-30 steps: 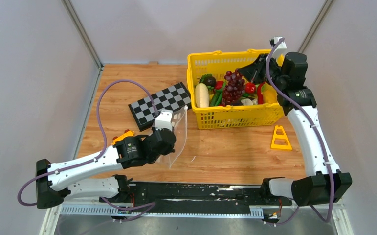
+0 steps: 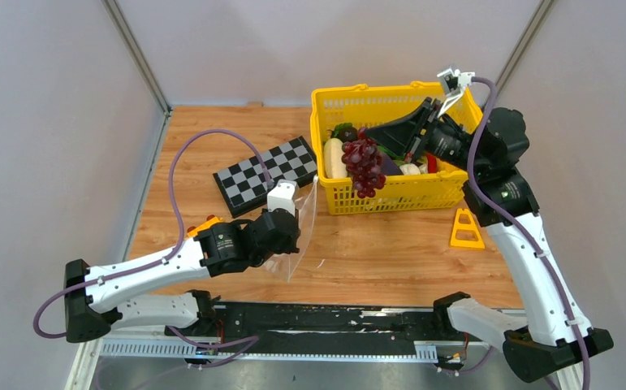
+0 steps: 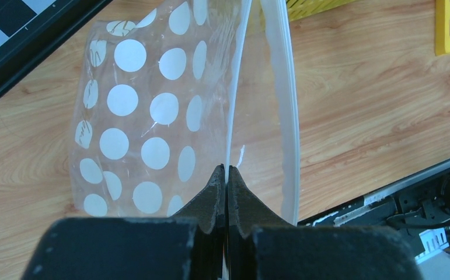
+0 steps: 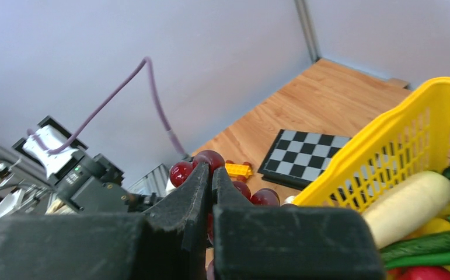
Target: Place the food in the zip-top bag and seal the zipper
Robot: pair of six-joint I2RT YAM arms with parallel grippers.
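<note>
A bunch of dark red grapes (image 2: 364, 166) hangs from my right gripper (image 2: 369, 135) over the left front part of the yellow basket. In the right wrist view the fingers of my right gripper are shut at the bunch's top, with grapes (image 4: 209, 158) showing around the tips. The clear zip bag with white dots (image 3: 122, 100) is held upright by my left gripper, shut on one edge of its mouth. Its two rims stand apart, leaving the mouth open to the right. From above, the left arm partly hides the bag (image 2: 304, 231).
The yellow basket (image 2: 399, 198) holds several foods, among them a white radish (image 2: 334, 159). A checkered board (image 2: 265, 175) lies left of it. A yellow triangular piece (image 2: 466, 231) rests at right. Bare wood (image 2: 382, 260) lies between bag and front edge.
The grapes have moved left and toward the front of the basket along with my right gripper. My left gripper and the bag have shifted slightly to the right.
</note>
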